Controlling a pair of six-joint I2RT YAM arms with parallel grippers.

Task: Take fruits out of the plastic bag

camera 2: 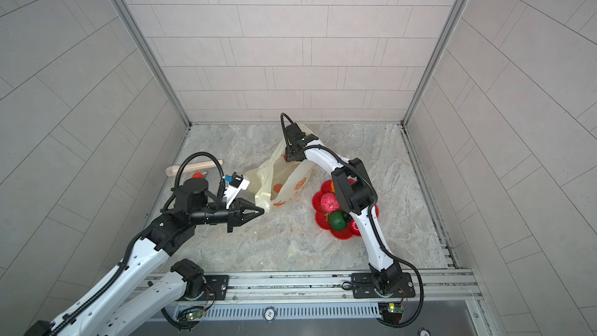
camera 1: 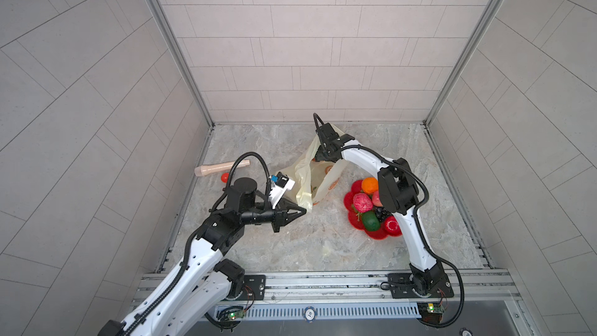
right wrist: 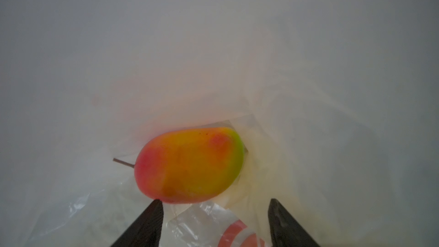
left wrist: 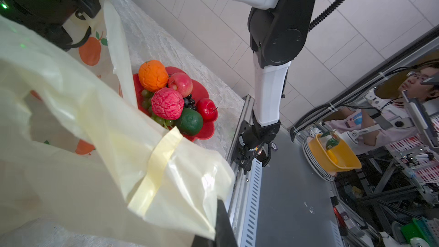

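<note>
A cream plastic bag (camera 1: 301, 174) with orange fruit prints stands at mid table, its near edge at my left gripper (camera 1: 294, 210), which is shut on that edge, as the left wrist view shows. My right gripper is deep inside the bag, open, with a red-yellow mango (right wrist: 187, 164) lying just beyond its fingertips on the bag's lining. In both top views the mango and right fingers are hidden by the bag and arm.
A red flower-shaped plate (camera 1: 352, 201) heaped with fruits sits right of the bag, under the right arm. A pale rolling-pin-like rod (camera 1: 220, 166) and a small red object (camera 1: 224, 177) lie at the left. The front left table is clear.
</note>
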